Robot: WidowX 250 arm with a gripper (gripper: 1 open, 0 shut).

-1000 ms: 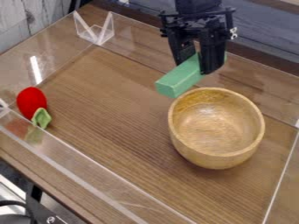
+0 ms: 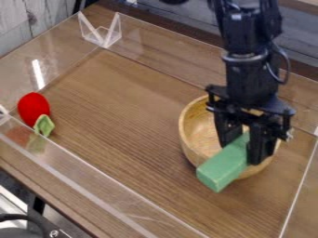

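Observation:
My dark gripper point(image 2: 248, 139) reaches down from the upper right over a tan bowl point(image 2: 199, 124), shut on a green block point(image 2: 222, 173). The block is tilted and covers part of the bowl's near side.
A red object point(image 2: 33, 107) with a green part lies at the left edge. A white wire-like object point(image 2: 99, 30) stands at the back left. The middle and front left of the wooden table point(image 2: 118, 144) are clear.
My gripper has come forward, down the view, carrying the green block from behind the bowl to over its near part.

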